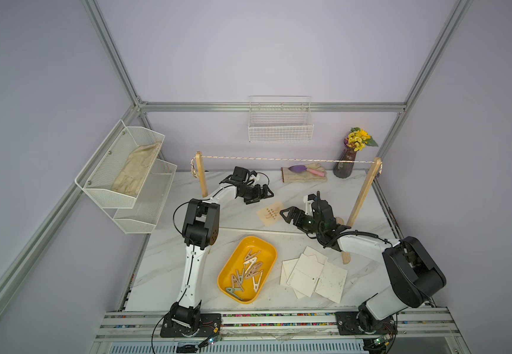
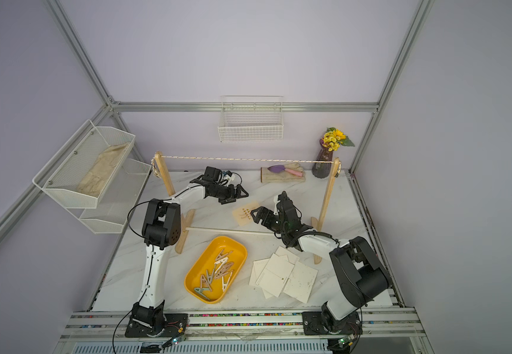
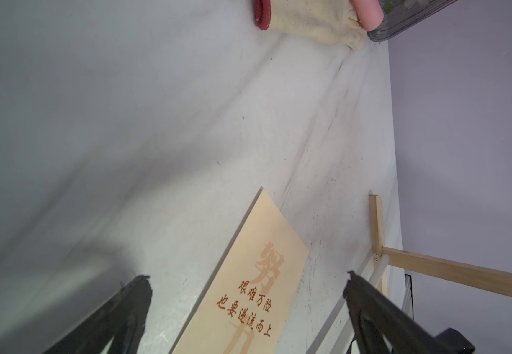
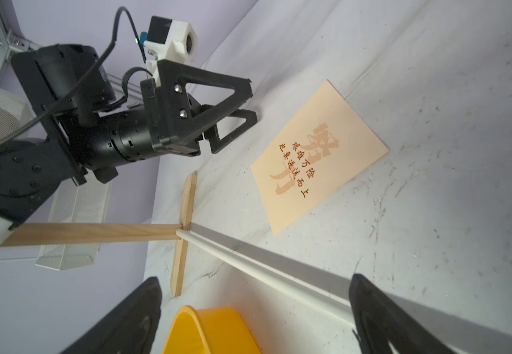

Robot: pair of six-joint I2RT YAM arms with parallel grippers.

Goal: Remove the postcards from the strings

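Observation:
A beige postcard (image 1: 269, 213) with brown lettering lies flat on the table beyond the rack's white bottom rod. The string (image 1: 285, 158) between the two wooden posts is bare. My left gripper (image 1: 268, 193) is open and empty, behind and left of that card; the left wrist view shows the postcard (image 3: 250, 289) between its spread fingers. My right gripper (image 1: 287, 216) stands open near the card's right edge, holding nothing. In the right wrist view the whole postcard (image 4: 319, 154) is visible, ahead of the open fingers. Several white cards (image 1: 307, 275) lie overlapping on the near table.
A yellow tray (image 1: 227, 259) with several clothespins stands front left of the white cards. The white rod (image 4: 267, 276) runs low across the table. A glove with a trowel (image 1: 303, 173) and a flower vase (image 1: 343, 165) sit at the back.

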